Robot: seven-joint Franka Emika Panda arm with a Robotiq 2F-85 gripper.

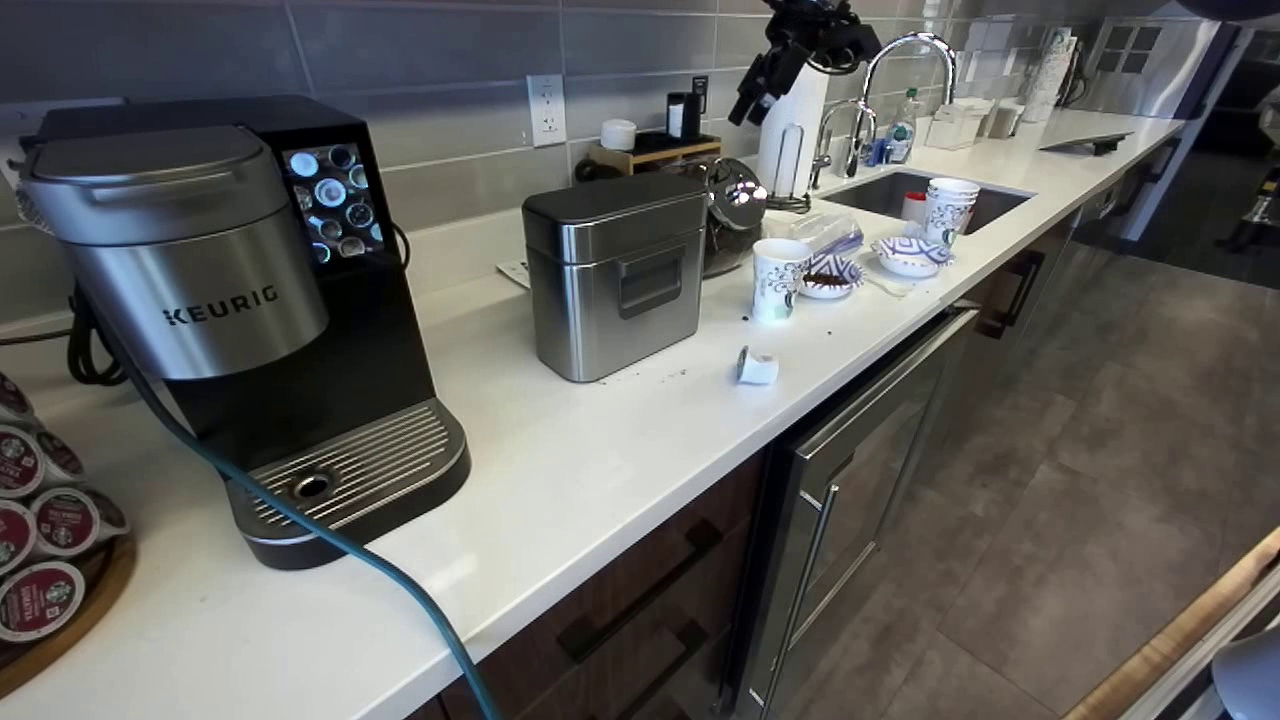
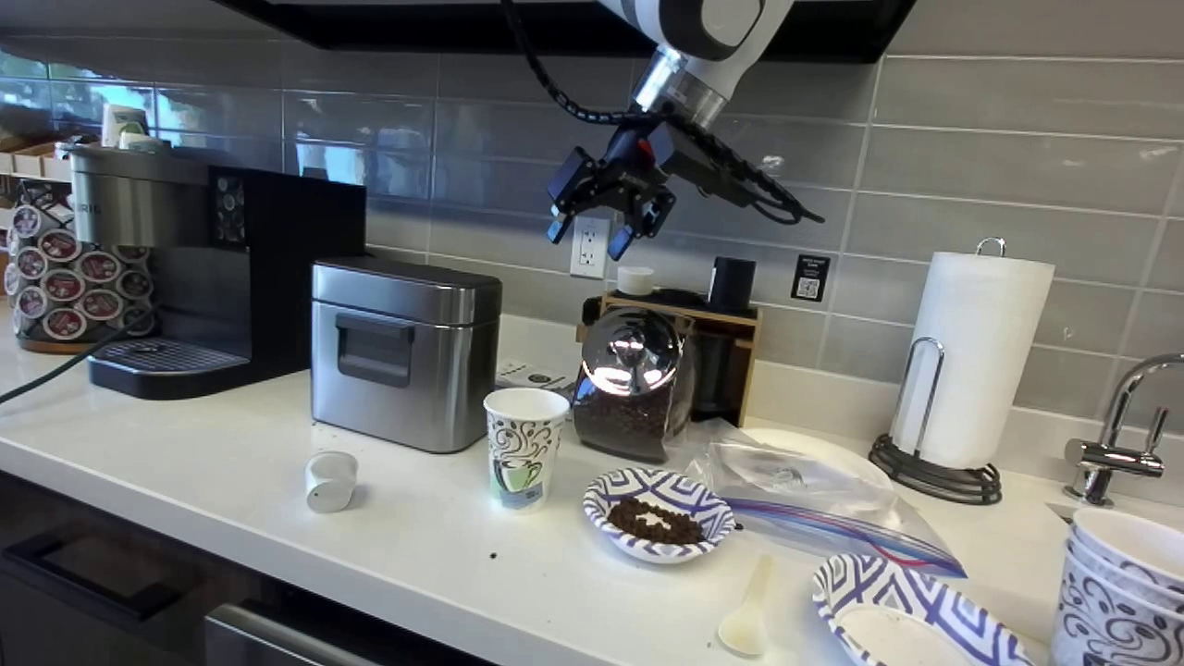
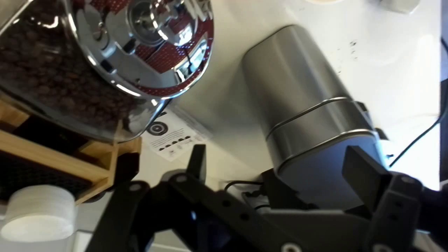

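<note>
My gripper [image 2: 588, 238] hangs in the air above the counter, its fingers spread wide with nothing between them. In the wrist view, the left finger [image 3: 197, 163] and the right one stand far apart. Below and to one side is a steel canister with a dark lid [image 2: 405, 353], upright on the counter. A clear jar of coffee beans [image 2: 630, 411], with a shiny lid, rests tilted in front of a wooden rack [image 2: 734, 383]. To its left stands a patterned paper cup [image 2: 524, 450]; a white pod [image 2: 330, 482] lies on its side near the front edge.
A Keurig machine [image 1: 180, 282] and a pod carousel [image 2: 78, 283] occupy the left end. Toward the right are a bowl of grounds [image 2: 657, 516], a second bowl [image 2: 916, 622], a spoon [image 2: 746, 620], a plastic bag [image 2: 821, 511], stacked cups [image 2: 1116, 599] and a paper towel roll [image 2: 982, 361].
</note>
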